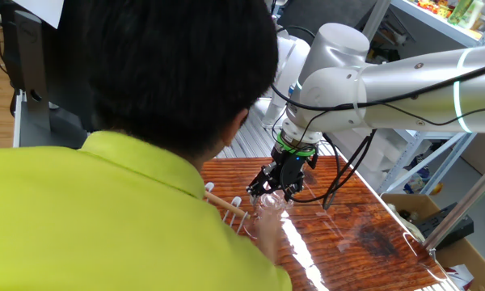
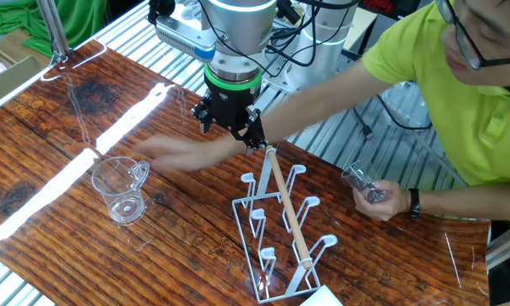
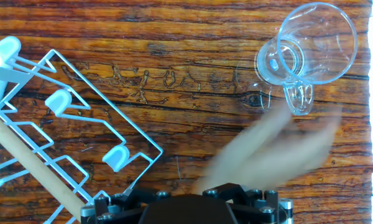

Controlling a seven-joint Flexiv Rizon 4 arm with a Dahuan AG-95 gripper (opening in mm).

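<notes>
A clear glass mug (image 2: pixel 119 189) with a handle stands on the wooden table, its rim and handle (image 3: pixel 299 99) plain in the wrist view. Beside it is a white wire rack (image 2: pixel 257 229) with several padded prongs and a wooden bar (image 2: pixel 289 208); no mug hangs on it. Over the table, near one end of the rack, my gripper (image 2: pixel 229 132) points down with its fingers spread and nothing held between them. A person's hand (image 2: pixel 180 153) reaches toward the mug, blurred in the wrist view. In exterior view 1 the mug is partly hidden.
The person in yellow leans over the table, the reaching arm (image 2: pixel 323 109) passing behind my gripper. Their other hand (image 2: pixel 388 201) holds a second clear glass (image 2: pixel 362 180). Bare tabletop (image 2: pixel 144 268) lies in front of the mug. Cables hang around my arm.
</notes>
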